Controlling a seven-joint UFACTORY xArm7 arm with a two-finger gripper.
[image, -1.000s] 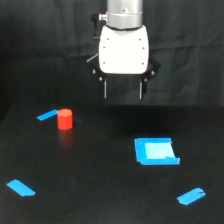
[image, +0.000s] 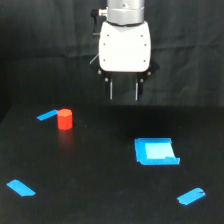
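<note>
My white gripper (image: 124, 98) hangs at the top centre, high above the black table and pointing down. Its two thin dark fingers (image: 137, 90) stand apart, with nothing between them. A small red block (image: 65, 119) stands upright on the table at the left, well below and to the left of the gripper. To the right of centre lies a white square (image: 160, 150) edged with blue tape (image: 143, 158). Nothing rests on the square.
Blue tape strips lie on the table (image: 105, 180): one behind the block (image: 47, 115), one at front left (image: 20, 188) and one at front right (image: 190, 196). A dark curtain (image: 40, 60) closes off the back. The middle of the table is clear.
The gripper's fingers are closer together than before, still with a gap. The hand has shifted very slightly. The red block and the taped square have not moved.
</note>
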